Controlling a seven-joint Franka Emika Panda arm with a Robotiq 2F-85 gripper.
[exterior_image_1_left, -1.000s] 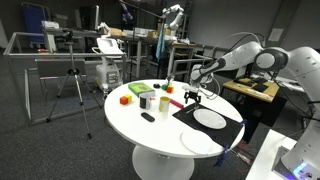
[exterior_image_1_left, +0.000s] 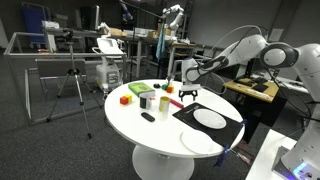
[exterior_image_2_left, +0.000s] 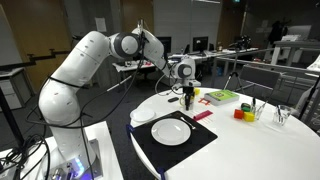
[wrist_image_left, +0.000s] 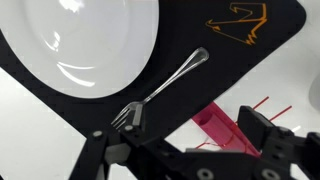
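Observation:
In the wrist view, a silver fork (wrist_image_left: 162, 86) lies slantwise on the black mat (wrist_image_left: 196, 24), its tines close to my left finger. My gripper stands open above the table, with nothing held between its fingers. A white plate (wrist_image_left: 88, 48) rests on the mat beside the fork. Part of a red item (wrist_image_left: 218, 126), with thin red lines around it, shows between and beyond the fingers; what it is I cannot tell. From the side, the gripper (exterior_image_2_left: 187, 103) hangs over the mat's far edge, behind the plate (exterior_image_2_left: 171, 131).
Another white plate (exterior_image_2_left: 143, 114) sits at the mat's side. Cups, including a yellowish one (exterior_image_1_left: 164, 103), a flat green object (exterior_image_1_left: 139, 88) and small coloured blocks (exterior_image_1_left: 125, 100) occupy the far part of the round table. Bare tabletop (exterior_image_1_left: 130, 120) shows near a small black item (exterior_image_1_left: 148, 117).
My gripper has risen a little and shifted slightly left in exterior view 1. The plates and other tabletop items look unmoved.

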